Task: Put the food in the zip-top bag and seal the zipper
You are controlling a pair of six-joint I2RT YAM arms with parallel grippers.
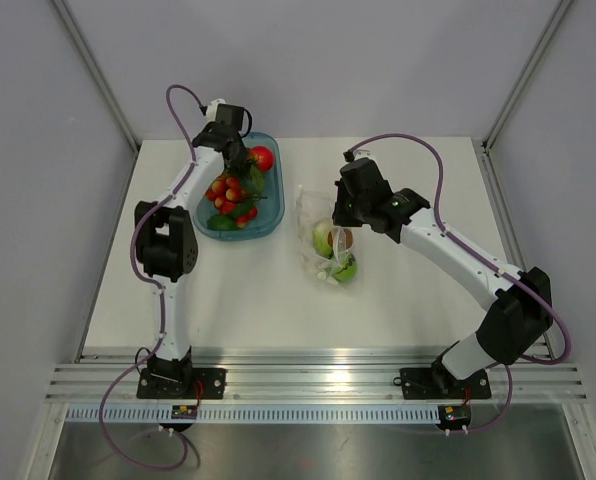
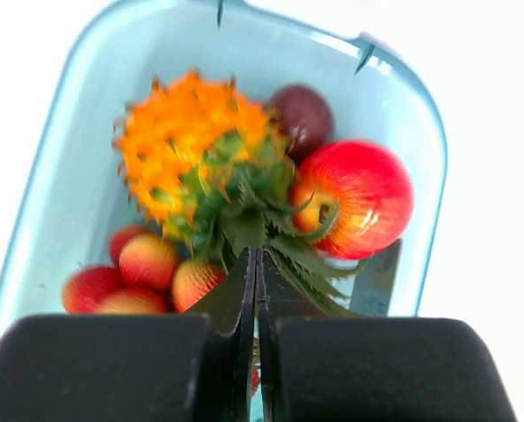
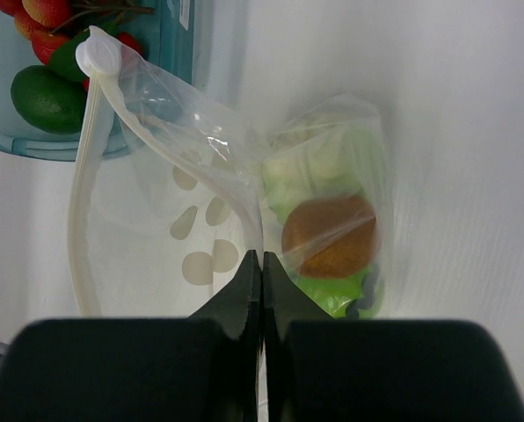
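Note:
The clear zip top bag (image 3: 192,163) has its mouth spread toward the blue basket. Inside it are a brown bun-like piece (image 3: 330,236) and green leafy pieces (image 3: 337,294). My right gripper is shut on the bag's rim, which runs into the fingertips. Over the blue basket (image 1: 279,215), my left gripper is shut, its tips by the green leaves (image 2: 288,246) of an orange spiky pineapple (image 2: 178,145). I see nothing clearly between those tips. A red round fruit (image 2: 354,198) lies right of the pineapple, a dark purple one (image 2: 302,121) behind it.
Several small red fruits (image 2: 148,262) and a dark green avocado-like fruit (image 3: 49,99) share the basket, whose wall stands near the bag's open side. White table (image 1: 248,310) is clear in front and to the right of the bag.

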